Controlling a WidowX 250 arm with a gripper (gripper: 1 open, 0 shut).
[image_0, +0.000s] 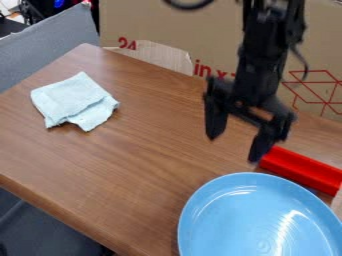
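The black gripper (238, 122) hangs over the right side of the wooden table, open and slightly blurred, with nothing visible between its fingers. Just to its lower right lies a red bar-shaped object (301, 169). A large blue plate (259, 225) sits at the front right, below the gripper. A folded pale blue cloth (74, 101) rests at the left of the table.
A cardboard box (160, 25) with red print stands along the back. A grey padded edge (40, 65) borders the table at the upper left. The middle and front left of the tabletop are clear.
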